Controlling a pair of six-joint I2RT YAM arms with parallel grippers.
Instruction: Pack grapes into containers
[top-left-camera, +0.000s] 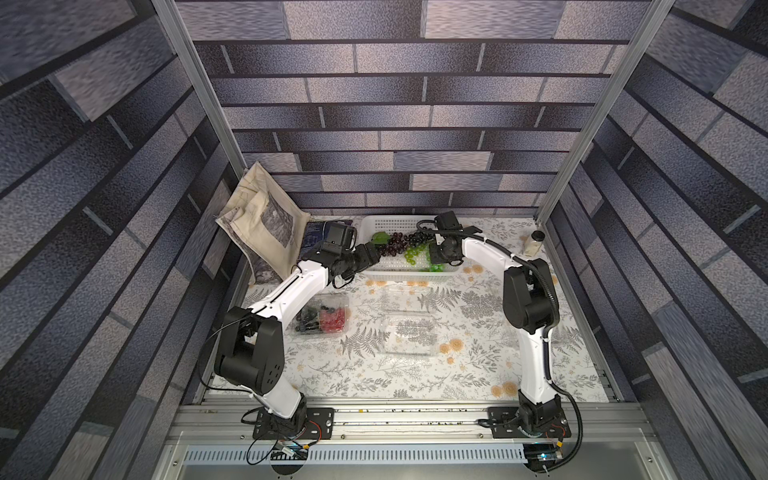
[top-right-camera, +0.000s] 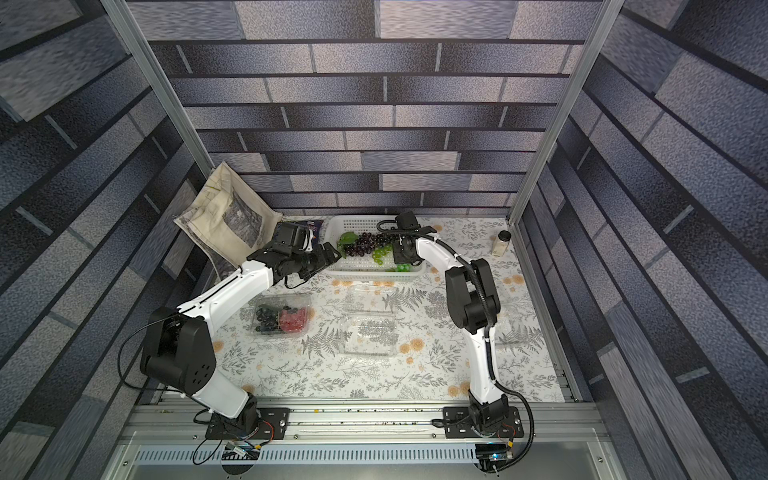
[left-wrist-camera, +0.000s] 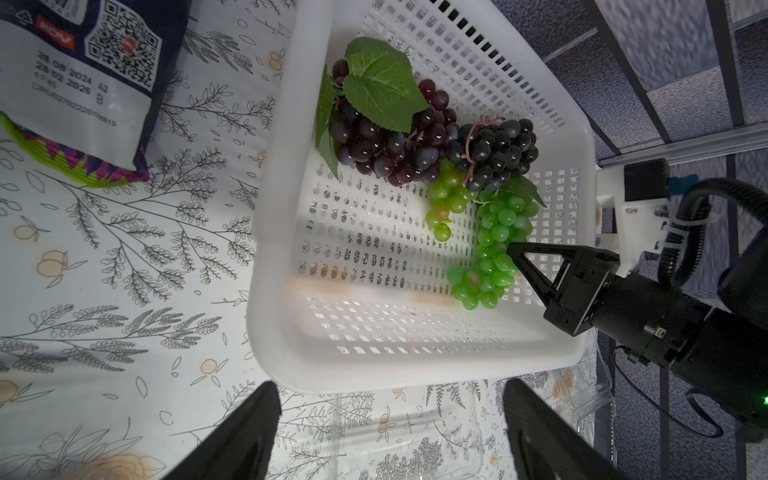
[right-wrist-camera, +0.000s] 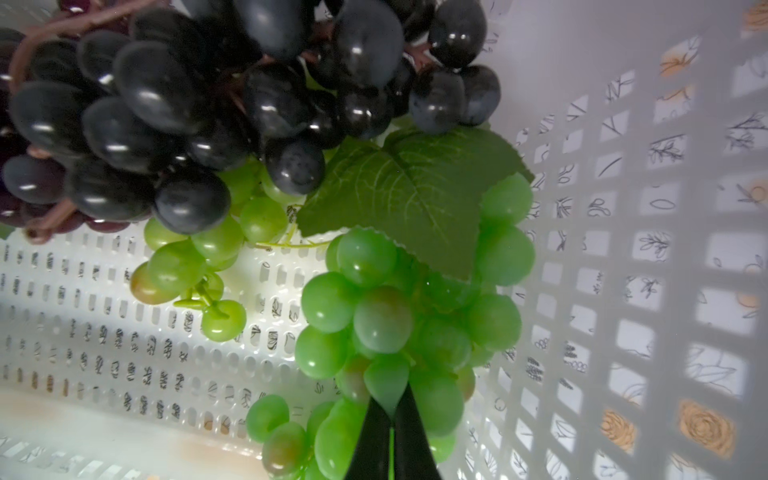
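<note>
A bright green grape bunch (right-wrist-camera: 384, 320) with a leaf lies at the right end of the white perforated basket (left-wrist-camera: 276, 240). In the right wrist view my right gripper is shut on it, its fingertips closed together among the berries. Black grapes (left-wrist-camera: 500, 148), dark red grapes (left-wrist-camera: 392, 152) and a yellow-green bunch (left-wrist-camera: 448, 204) lie farther along in the basket. My left gripper stands open and empty over the basket's near left side. An open clear container (top-left-camera: 411, 332) sits empty in front of the basket.
A clear container (top-left-camera: 320, 314) with dark and red fruit stands at the left. The tote bag (top-left-camera: 262, 224) and a dark snack packet (left-wrist-camera: 88, 80) are back left. A small bottle (top-left-camera: 533, 242) stands back right. The middle of the table has a clear plastic container on it.
</note>
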